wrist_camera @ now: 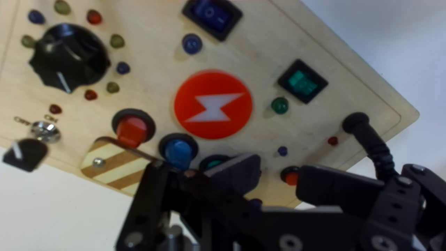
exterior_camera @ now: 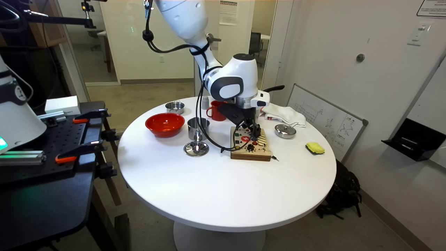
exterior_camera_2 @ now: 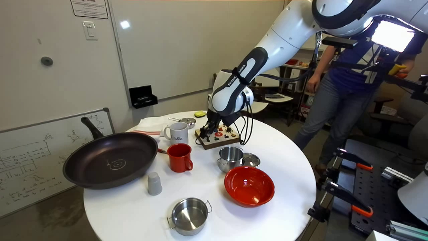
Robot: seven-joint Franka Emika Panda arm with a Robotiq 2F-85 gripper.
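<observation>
A wooden switch board (exterior_camera: 251,155) lies on the round white table, with a red logo disc (wrist_camera: 213,104), a black dial (wrist_camera: 70,58), rocker switches and small coloured lamps on its top. My gripper is low over one edge of it, its fingers apart with no object held between them. The left finger (wrist_camera: 240,173) partly covers a green button (wrist_camera: 213,162); whether it touches cannot be told. Beside it are a blue button (wrist_camera: 178,152) and a red button (wrist_camera: 132,129). An orange button (wrist_camera: 290,177) shows near the right finger.
A steel pot (exterior_camera_2: 230,157), red bowl (exterior_camera_2: 248,186), red mug (exterior_camera_2: 179,156) and white mug (exterior_camera_2: 178,132) stand around the board. A frying pan (exterior_camera_2: 112,158) sits at one side, a yellow sponge (exterior_camera: 315,147) at another. The table's front (exterior_camera: 217,192) is clear.
</observation>
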